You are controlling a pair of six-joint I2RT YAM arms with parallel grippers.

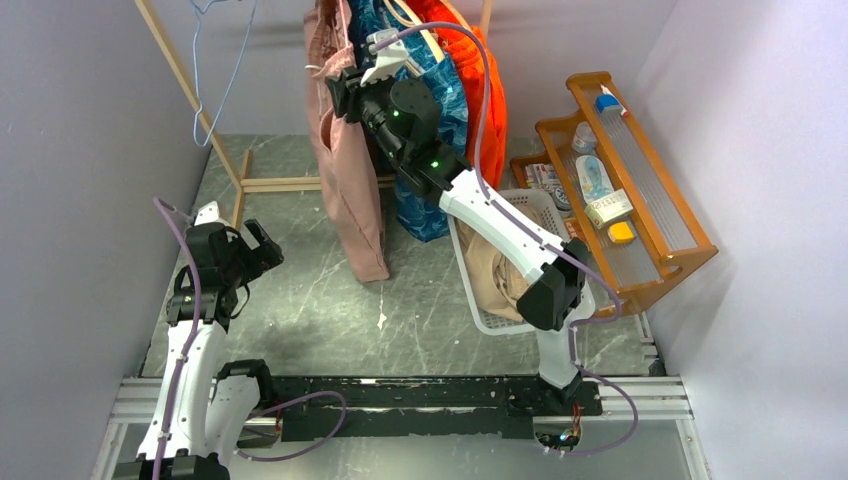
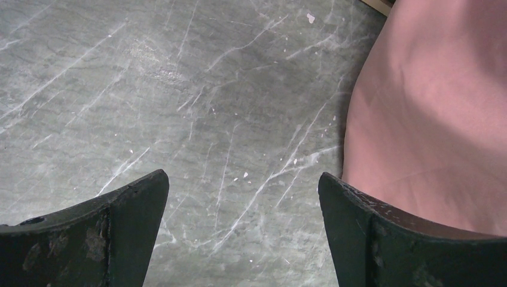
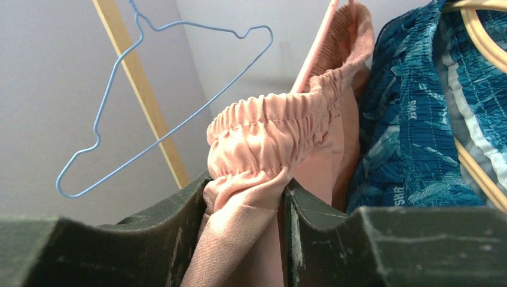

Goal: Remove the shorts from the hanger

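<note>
Pink shorts [image 1: 350,190] hang from the rack in long folds, their lower edge above the grey floor. In the right wrist view the gathered elastic waistband [image 3: 263,134] bunches up, and my right gripper is shut on the pink cloth just below it. A pink hanger bar [image 3: 314,51] still runs into the waistband. My left gripper [image 1: 270,250] stands open at the left, apart from the shorts, with only bare floor between its fingers. The shorts' cloth [image 2: 430,119] shows at the right of the left wrist view.
An empty blue hanger [image 3: 161,140] hangs left of the shorts. Blue patterned clothing [image 3: 406,119] and an orange garment [image 1: 490,100] hang to their right. A white basket [image 1: 475,300] holding beige cloth stands near a wooden shelf [image 1: 640,190]. Floor at centre-left is free.
</note>
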